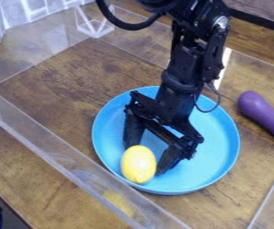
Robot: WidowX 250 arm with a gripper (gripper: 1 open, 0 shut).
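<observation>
My black gripper [151,141] reaches down over a blue bowl [211,170], open, its fingers low in the bowl just above and around the back of a yellow oval object [139,165] at the bowl's front left. Whether the fingers touch it cannot be told.
A purple eggplant-like object [264,114] lies on the wooden table [50,80] right of the bowl. Clear plastic edges run along the lower left and upper left. The table left of the bowl is clear.
</observation>
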